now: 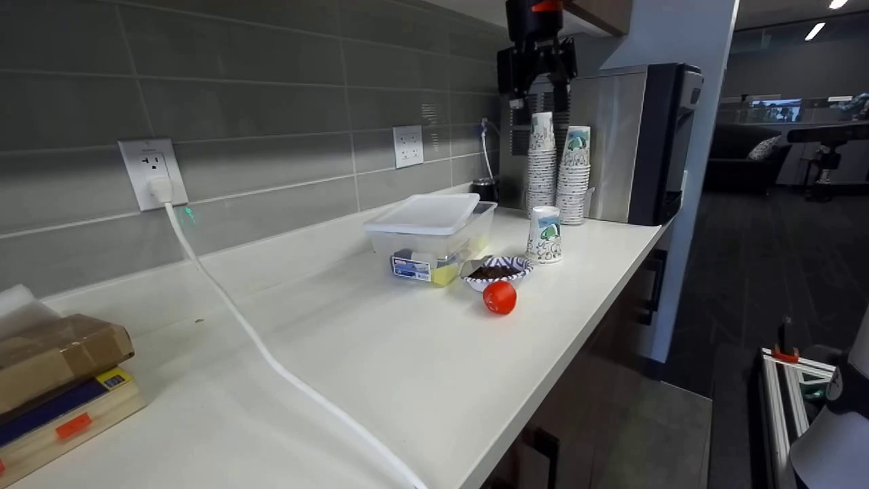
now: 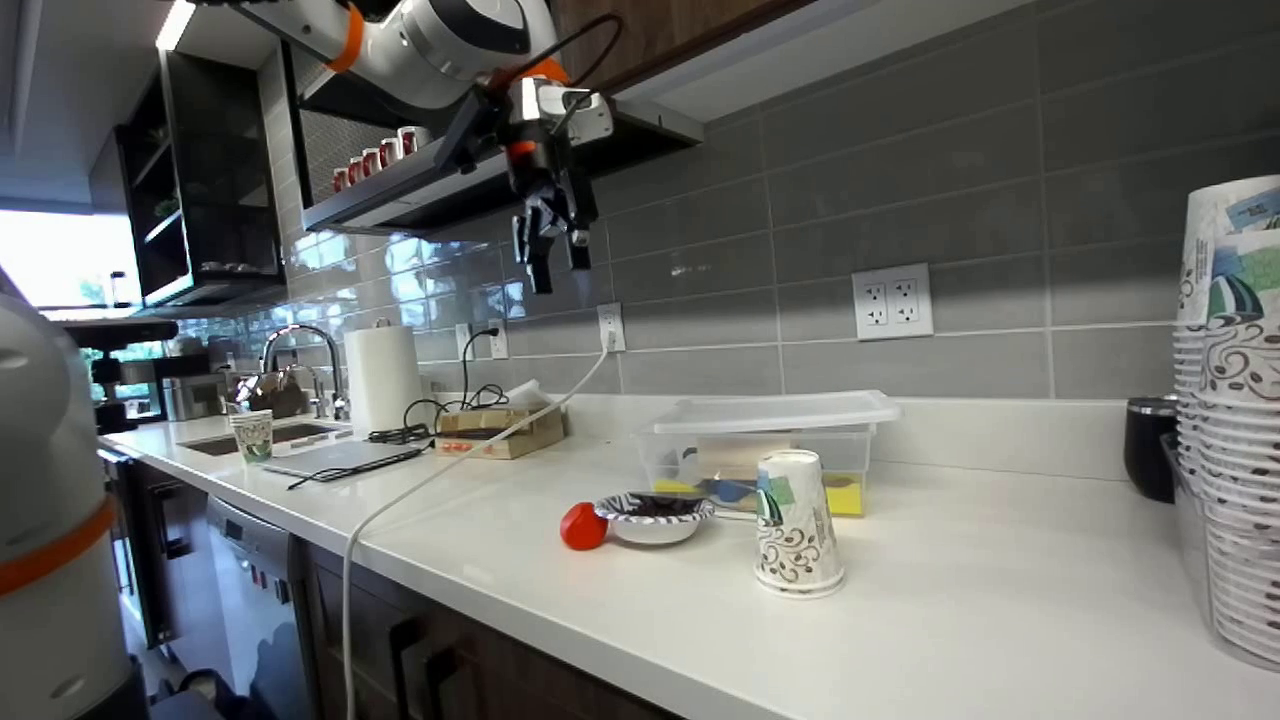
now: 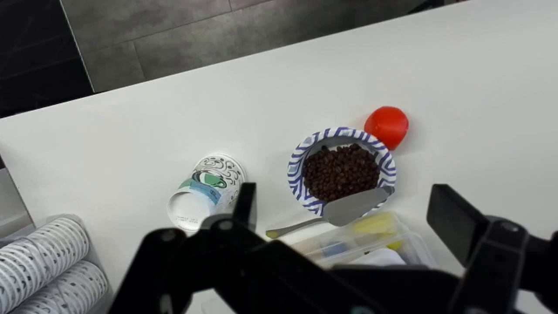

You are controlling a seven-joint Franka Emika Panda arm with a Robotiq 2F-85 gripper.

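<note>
High above the counter hangs my gripper (image 2: pixel 561 270), its fingers spread wide with nothing between them. A patterned bowl (image 3: pixel 296 180) of dark coffee beans (image 3: pixel 340 172) stands on the counter below. Across the bowl's rim rests a grey spoon-like scoop (image 3: pixel 353 206), its handle out to one side. A small, roundish red object (image 3: pixel 387 127) lies close beside the bowl. To the bowl's other side, a white paper cup (image 2: pixel 795 528) with a green and brown print stands upside down. In the wrist view my dark fingers (image 3: pixel 454 222) cover part of the counter and box.
A clear plastic box (image 1: pixel 444 240) with a loose white lid (image 1: pixel 423 213) sits behind the bowl by the wall. Tall cup stacks (image 1: pixel 542 175) stand in front of a metal machine (image 1: pixel 616 147). A white cable (image 1: pixel 269 354) crosses the counter; its middle is bare.
</note>
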